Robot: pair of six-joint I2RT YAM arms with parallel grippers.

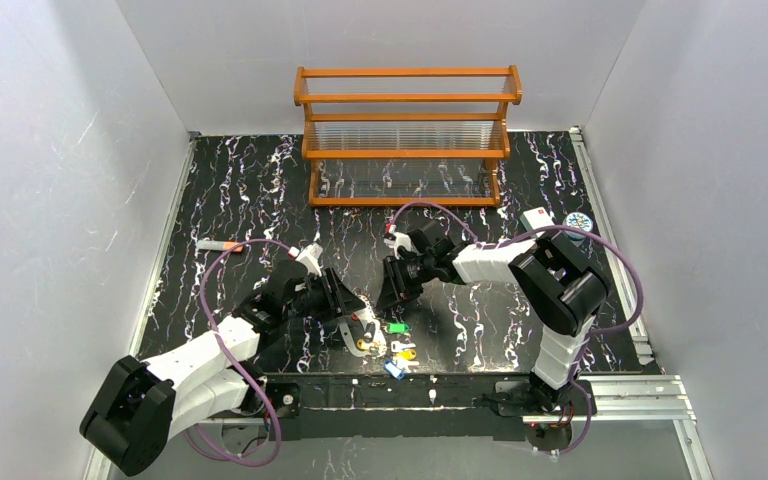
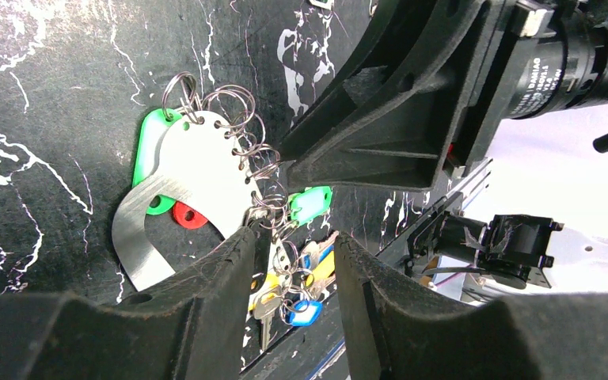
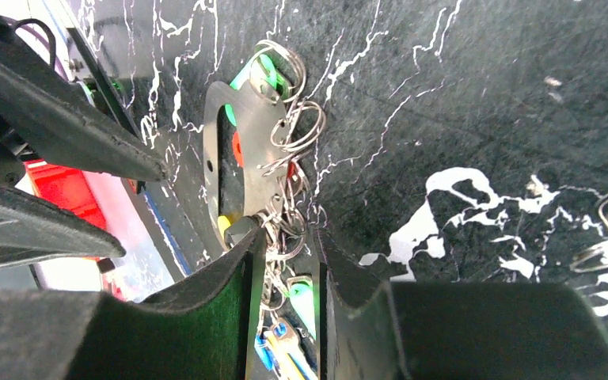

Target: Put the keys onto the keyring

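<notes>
A flat metal keyring holder [image 2: 206,162] with a curved handle lies on the dark marbled table, wire rings [image 2: 263,152] strung along its edge. Among and below these rings are keys with a green head [image 2: 311,204], a blue head [image 2: 306,313] and yellow parts; the top view shows the green key head [image 1: 397,328] near the table front. My left gripper is open over the holder, nothing visibly held. To its right, my right gripper stands partly open with a narrow gap, rings visible beyond its fingertips. Whether those fingers touch a ring is unclear.
A wooden rack [image 1: 410,155] stands at the back. An orange-and-grey tool [image 1: 220,245] lies at left; a white box [image 1: 537,219] and a round item [image 1: 578,222] sit at right. Both grippers are very close together. Bare table lies at right front.
</notes>
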